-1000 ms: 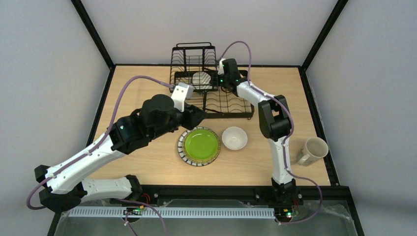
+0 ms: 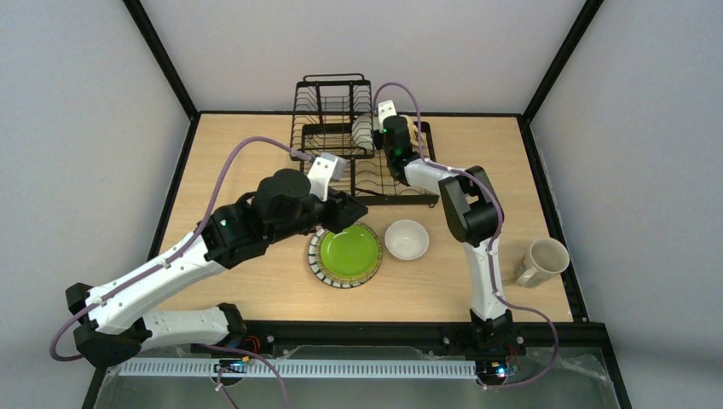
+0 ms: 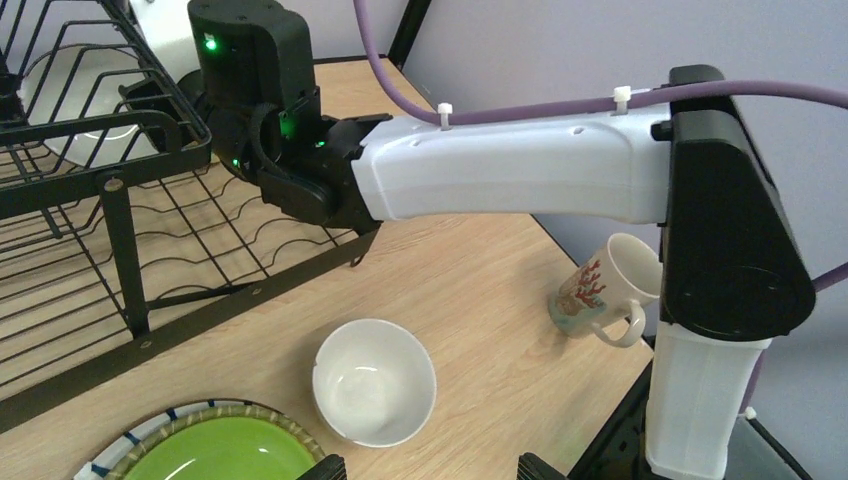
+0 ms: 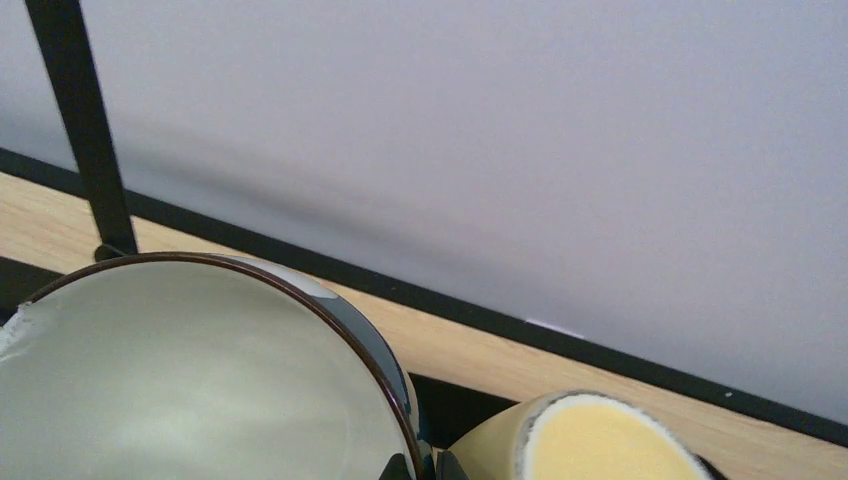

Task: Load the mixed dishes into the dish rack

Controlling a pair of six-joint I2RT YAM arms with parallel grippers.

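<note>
At the back stands the black dish rack [image 2: 396, 200], two tiers high. A white bowl with a dark brown rim is in the rack, partly behind wires in the left wrist view. My right gripper is shut on that bowl's rim. A pale yellow cup [image 4: 605, 445] is close beside it. My left gripper hangs open and empty above the table. Below it, a green plate [image 2: 349, 252] lies on a larger patterned plate [image 2: 319, 272]. To their right is a small white bowl [image 2: 407, 239].
A mug with a coral print [image 3: 605, 285] stands near the table's right edge. Bare table [image 2: 443, 285] lies between the white bowl and the mug. The rack's upper tier [image 2: 332, 83] rises beside my right gripper.
The bowl in the rack has turned and shifted right. My right gripper has come slightly nearer the front. The rack has slid a little left, while my left arm has moved slightly right.
</note>
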